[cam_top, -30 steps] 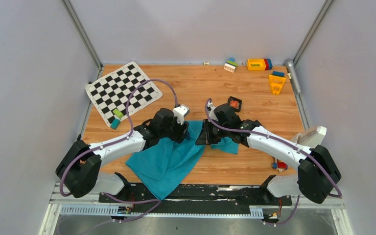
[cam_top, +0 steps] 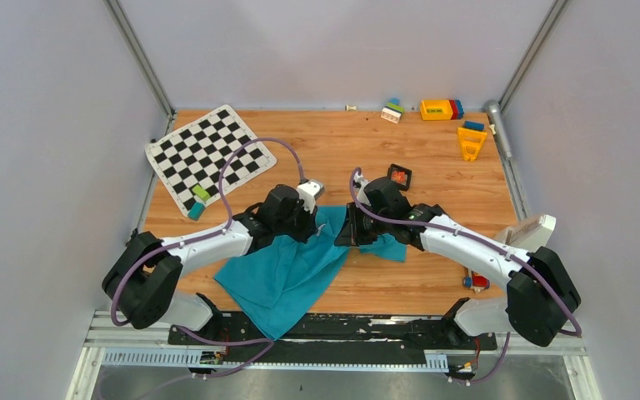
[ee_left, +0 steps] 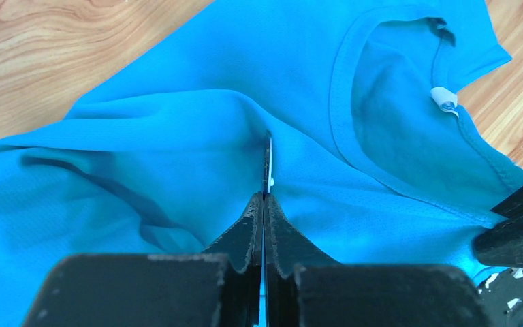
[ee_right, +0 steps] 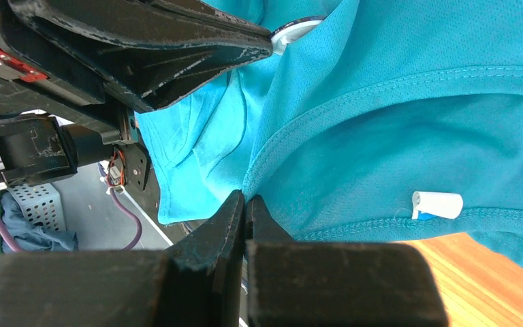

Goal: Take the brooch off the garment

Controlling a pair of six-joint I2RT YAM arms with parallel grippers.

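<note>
The garment (cam_top: 279, 275) is a turquoise cloth lying rumpled on the table under both grippers. On it stands the brooch (ee_left: 268, 163), a thin dark-edged disc seen edge-on in the left wrist view; its pale face (ee_right: 296, 33) shows in the right wrist view. My left gripper is shut with its tips right at the brooch's near edge; whether they touch it I cannot tell. The right gripper is shut on a fold of the garment's hemmed neckline, which runs up to its tips and looks raised.
A checkerboard (cam_top: 217, 150) lies at the back left with small blocks on its lower corner. Toy bricks (cam_top: 437, 110) stand at the back right, and a dark square item (cam_top: 399, 176) sits behind the right arm. The grippers are close together.
About a second ago the left gripper's fingers were spread over the cloth; now they are together, and the brooch's pale edge shows beside them. My right arm has hardly moved.
</note>
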